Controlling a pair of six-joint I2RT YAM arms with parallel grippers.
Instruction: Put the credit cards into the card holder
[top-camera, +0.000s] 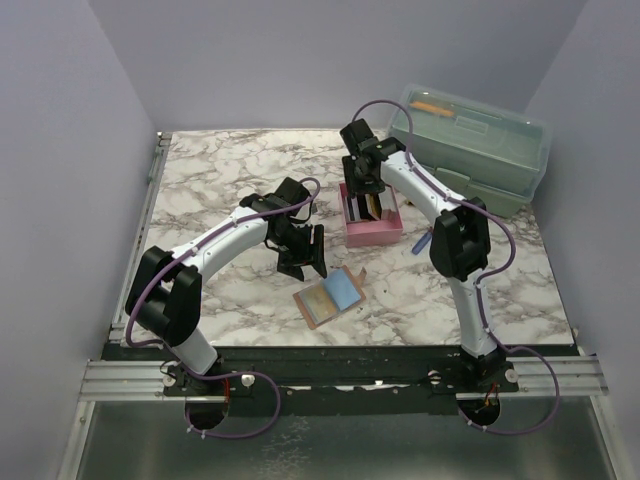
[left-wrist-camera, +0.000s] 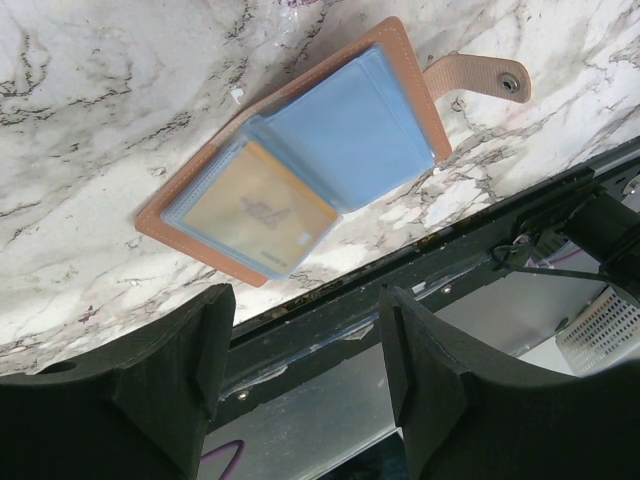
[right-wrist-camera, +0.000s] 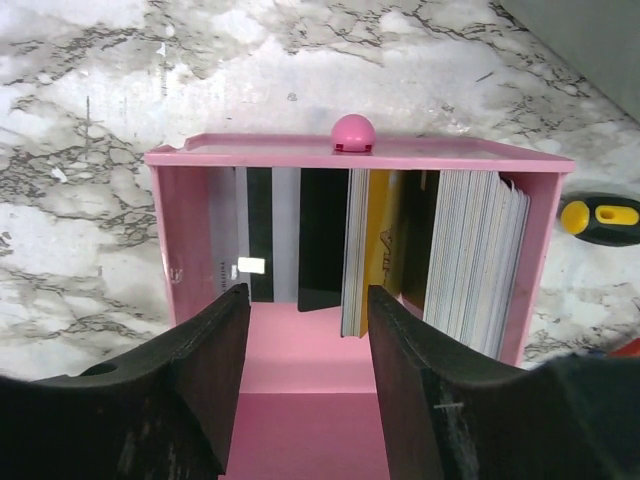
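The card holder (top-camera: 331, 297) lies unfolded near the table's front edge. In the left wrist view its brown cover holds clear sleeves, one showing a yellowish card (left-wrist-camera: 262, 205) and the other a blue face (left-wrist-camera: 350, 130). My left gripper is open and empty beside it. Several cards stand on edge in a pink box (top-camera: 374, 233): a black card (right-wrist-camera: 322, 235), a yellow card (right-wrist-camera: 376, 250) and a stack of white-edged cards (right-wrist-camera: 470, 260). Over this box my right gripper stands open, and no card is clasped between its fingers.
A green lidded container (top-camera: 475, 140) stands behind and to the right of the pink box. A blue-handled tool (top-camera: 421, 242) lies to the box's right. Marble tabletop (top-camera: 210, 165) at the left is clear.
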